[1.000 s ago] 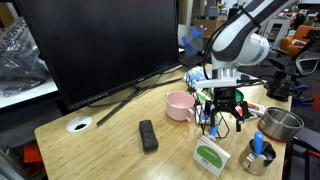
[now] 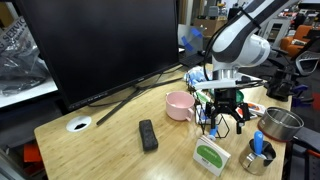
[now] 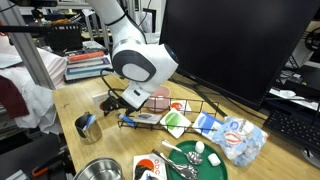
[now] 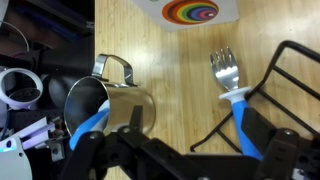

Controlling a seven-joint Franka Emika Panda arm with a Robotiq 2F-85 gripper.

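A fork with metal tines and a blue handle [image 4: 241, 118] lies on the wooden table beside the black wire rack [image 4: 270, 85]. My gripper is open above it, with the fork's handle running down between the spread fingers in the wrist view. Nothing is held. To the left stands a metal cup [image 4: 120, 106] with a blue-handled utensil [image 4: 90, 124] leaning in it. In exterior view 1 the same cup [image 2: 258, 163] is at the front right, and the gripper [image 2: 226, 128] hangs low near the rack.
A white box with a rainbow picture [image 2: 211, 157] stands left of the cup. A metal pot [image 2: 279, 123] sits to its right. Behind are a pink bowl [image 2: 180, 105] and a large monitor [image 2: 105, 45]. Much of the left table is clear except for a remote [image 2: 148, 135].
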